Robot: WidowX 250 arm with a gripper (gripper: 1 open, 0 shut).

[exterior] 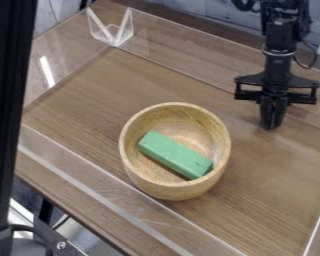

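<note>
My black gripper (272, 105) hangs at the right of the table, low over the wood, apart from the bowl and to its upper right. Its fingertips look close together, with nothing visible between them. A light wooden bowl (144, 176) sits in the lower middle, holding a green rectangular block (175, 154) lying on its side.
The wooden table (109, 95) is mostly clear to the left of and behind the bowl. A clear angular plastic piece (111, 30) is at the back left. Dark equipment (9, 240) borders the lower left edge.
</note>
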